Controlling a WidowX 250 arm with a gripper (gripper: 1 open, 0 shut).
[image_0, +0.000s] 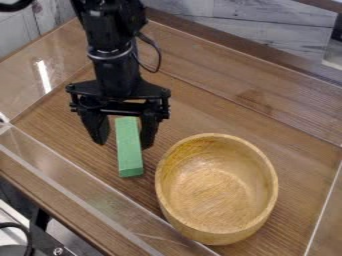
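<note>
My black gripper (123, 128) is open, its two fingers hanging on either side of the upper part of a green rectangular block (130, 156), which lies on the wooden table in the middle left. Whether the fingers touch the block I cannot tell. A large yellow bowl (215, 188) sits to the right and slightly in front of the block.
The wooden table (241, 100) is clear behind the bowl and to the right. A pale wall runs along the back. Dark cables and hardware show at the lower left, off the table's edge.
</note>
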